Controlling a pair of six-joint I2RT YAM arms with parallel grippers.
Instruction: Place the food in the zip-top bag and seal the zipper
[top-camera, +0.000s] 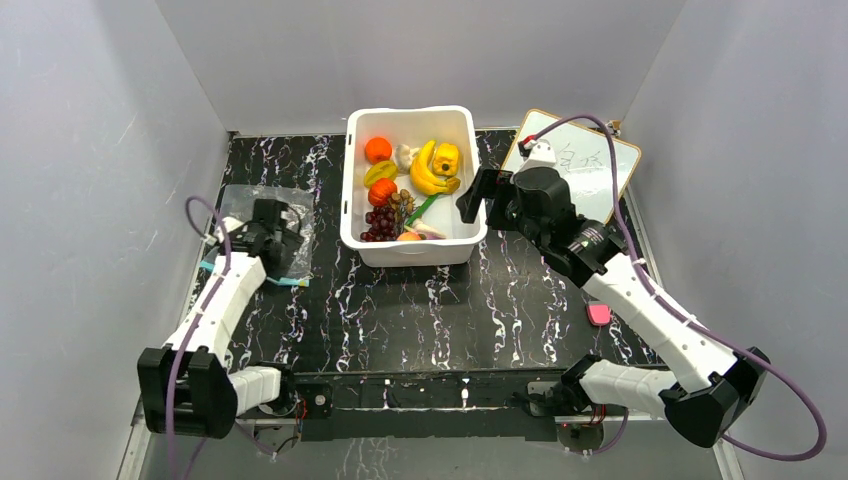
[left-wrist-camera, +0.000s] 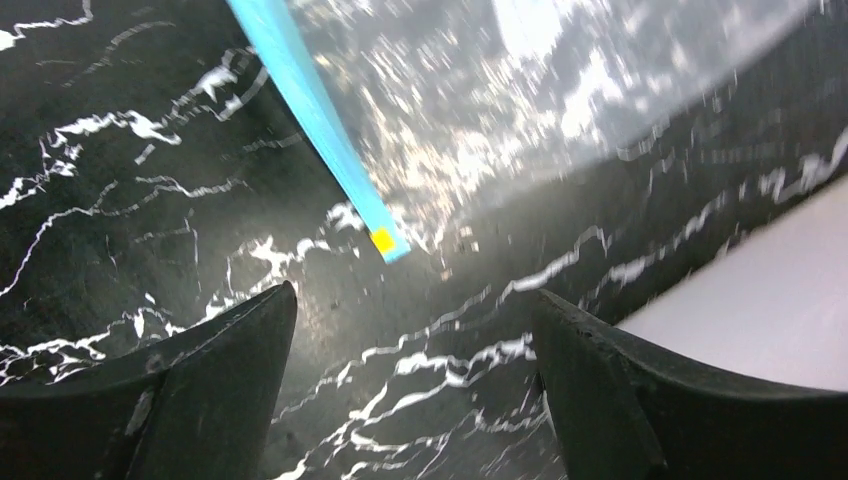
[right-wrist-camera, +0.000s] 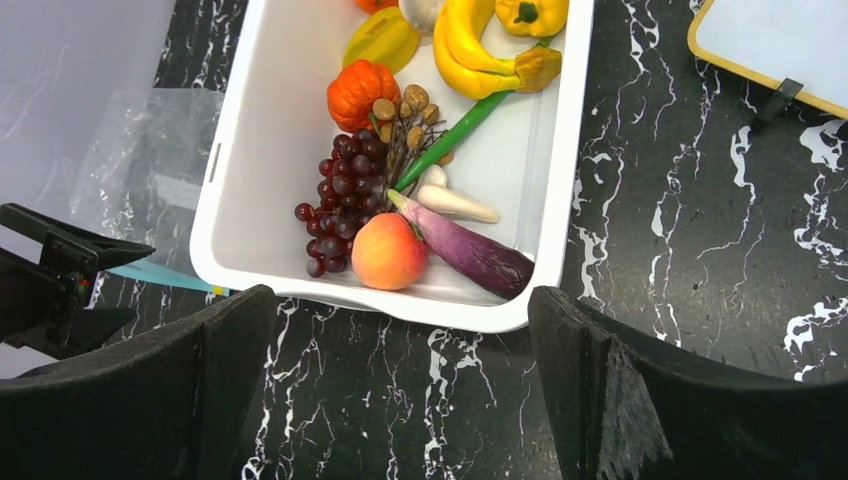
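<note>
A clear zip top bag (left-wrist-camera: 470, 90) with a blue zipper strip (left-wrist-camera: 320, 120) lies flat on the left of the table; the strip ends in a yellow tab (left-wrist-camera: 382, 240). My left gripper hangs over the bag with its fingers apart and nothing between them. To the right stands a white bin (top-camera: 354, 190) of food: grapes (right-wrist-camera: 345, 195), a peach (right-wrist-camera: 388, 252), an eggplant (right-wrist-camera: 470, 245), a banana (top-camera: 424, 170), a pumpkin (right-wrist-camera: 361, 95) and other pieces. At the bin's right edge my right gripper (top-camera: 467, 195) is open and empty.
A whiteboard (top-camera: 590, 165) with writing leans at the back right, and a pink block (top-camera: 598, 314) lies at the right of the table. The table's front middle (top-camera: 430, 320) is clear. Grey walls enclose the sides and back.
</note>
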